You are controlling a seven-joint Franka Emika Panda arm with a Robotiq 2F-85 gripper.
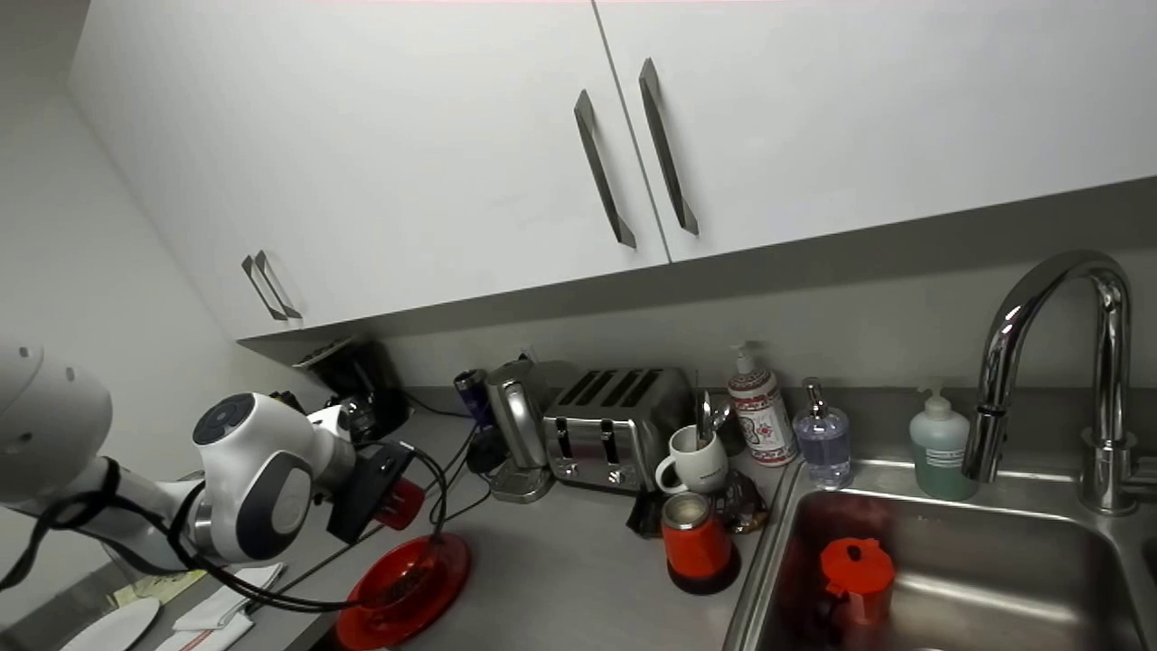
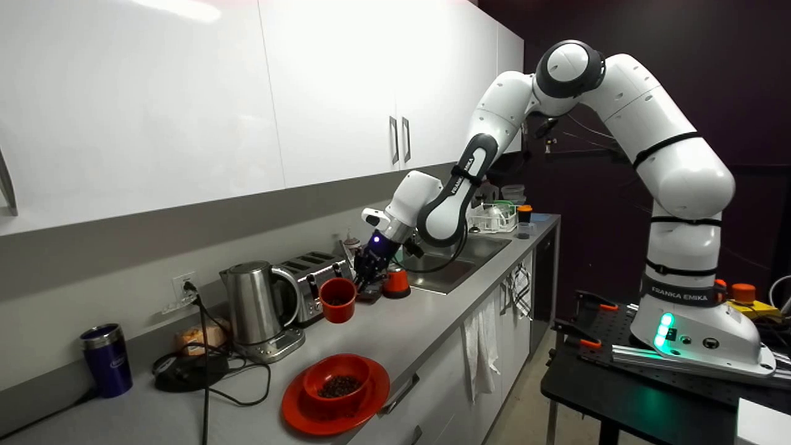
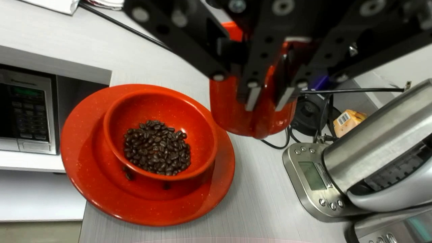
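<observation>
My gripper is shut on a red cup [image 2: 338, 303], which it holds in the air above the counter. Dark beans show inside the cup's mouth in exterior view 2; in the wrist view its contents are hidden. Below and beside it, a red bowl [image 3: 202, 121] sits on a red plate [image 3: 178, 210] near the counter's front edge. A heap of coffee beans [image 3: 156, 150] covers the bowl's bottom, and a couple of beans lie on the plate. In exterior view 1 the cup [image 1: 400, 504] is partly behind the gripper.
A steel kettle [image 2: 252, 304] on its base and a toaster [image 2: 315, 274] line the wall. Loose cables [image 2: 248, 397] and a purple tumbler [image 2: 109, 361] are further along. An orange-red container [image 1: 697, 539] stands beside the sink [image 1: 976, 532]. Counter between plate and container is clear.
</observation>
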